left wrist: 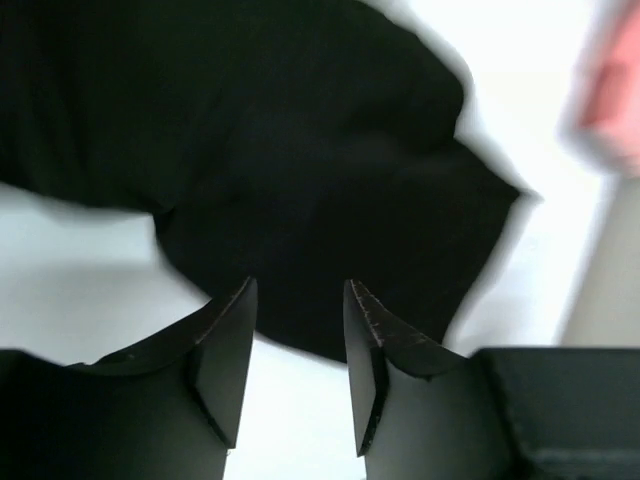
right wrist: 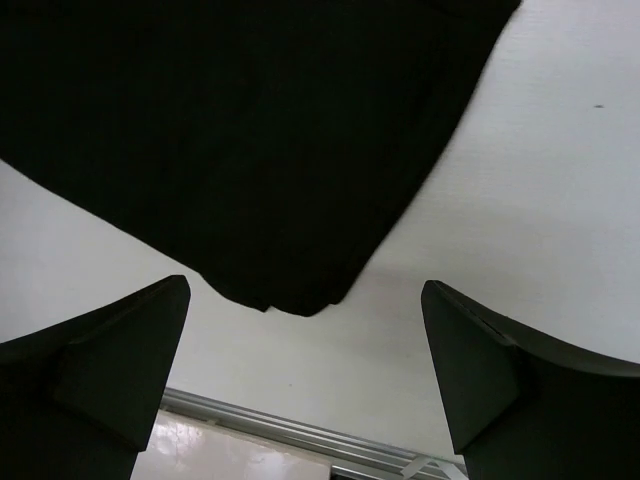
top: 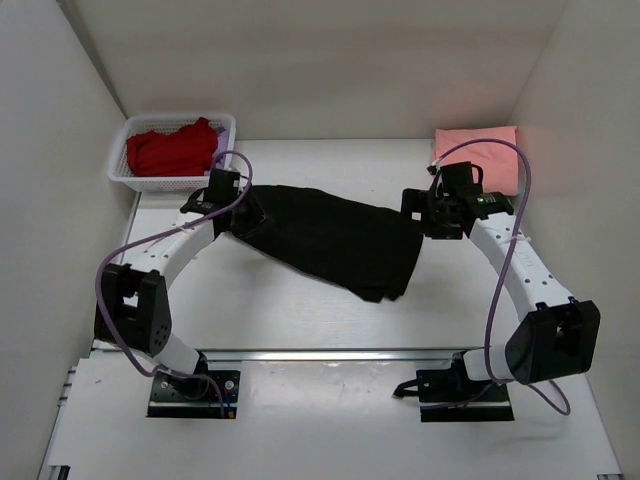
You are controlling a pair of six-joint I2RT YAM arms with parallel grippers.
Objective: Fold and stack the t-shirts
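Observation:
A black T-shirt [top: 325,240] lies spread unevenly across the middle of the table, one end pointing toward the front right. My left gripper [top: 236,205] is over the shirt's left end; in the left wrist view its fingers [left wrist: 215,370] stand part apart above blurred black cloth, nothing seen between them. My right gripper [top: 430,205] is over the shirt's right side, open, with cloth and bare table below it in the right wrist view. A folded pink shirt [top: 483,150] lies at the back right corner.
A white basket [top: 145,182] at the back left holds red cloth [top: 160,150] and some purple cloth. The front strip of table [top: 270,320] is bare. Walls close in the sides and back; a metal rail runs along the front edge.

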